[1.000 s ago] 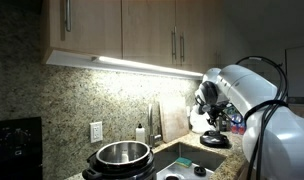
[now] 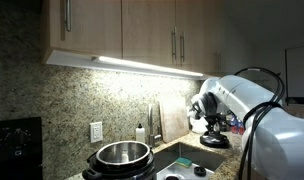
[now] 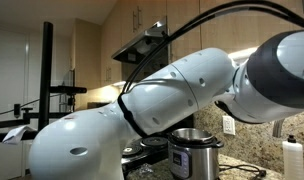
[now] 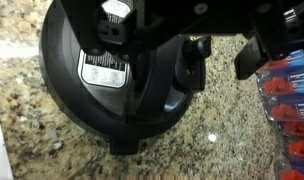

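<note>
In the wrist view a round black lid (image 4: pixel 82 98) with a silver label lies on the speckled counter. A raised handle runs across its middle, partly hidden behind my gripper. The fingers stand open above the lid, and one dark finger (image 4: pixel 250 60) shows at the right over bare counter. Exterior view 1 has the gripper (image 2: pixel 206 104) at the far end, above the lid (image 2: pixel 200 141). An uncovered steel pot cooker (image 2: pixel 124 154) stands nearer, and exterior view 2 shows the same cooker (image 3: pixel 195 157) behind the arm.
Between cooker and lid lies the sink (image 2: pixel 182 155) with its faucet (image 2: pixel 152 128). Red and blue packages (image 4: pixel 289 120) line the counter to the lid's right. Cabinets (image 2: pixel 142 30) overhang the counter. A white bottle (image 3: pixel 292 158) stands by the wall.
Over the last second my arm has come lower and a little to the left in exterior view 1, bringing the gripper closer to the lid. Cooker and lid look unmoved.
</note>
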